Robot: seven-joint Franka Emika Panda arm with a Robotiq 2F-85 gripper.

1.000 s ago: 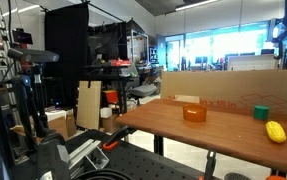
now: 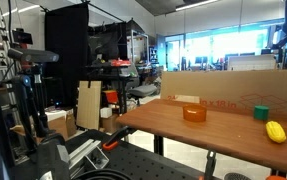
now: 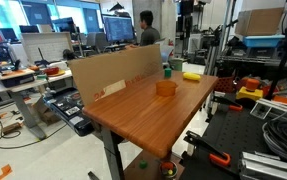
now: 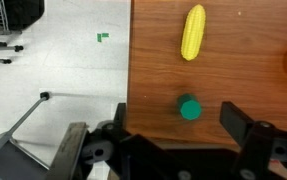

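A green cup (image 4: 189, 107) stands on the wooden table (image 4: 153, 75), seen from above between and beyond the fingers of my gripper. The gripper is open and holds nothing; in exterior view 2 the gripper (image 3: 179, 22) hangs well above the far end of the table. A long yellow object (image 4: 193, 32), perhaps a corn cob or other toy food, lies apart from the cup. An orange bowl (image 2: 194, 113) rests nearer the middle of the table, only its edge showing at the right of the wrist view. Its inside is hard to make out.
An upright cardboard panel (image 3: 108, 75) borders one long side of the table, behind the cup and bowl. Much of the tabletop (image 3: 143, 115) is bare at the end away from the arm. A person (image 3: 149, 30) is in the background.
A dark part of the arm has moved slightly downward at the upper right of exterior view 1. The cup, bowl and yellow object have not moved.
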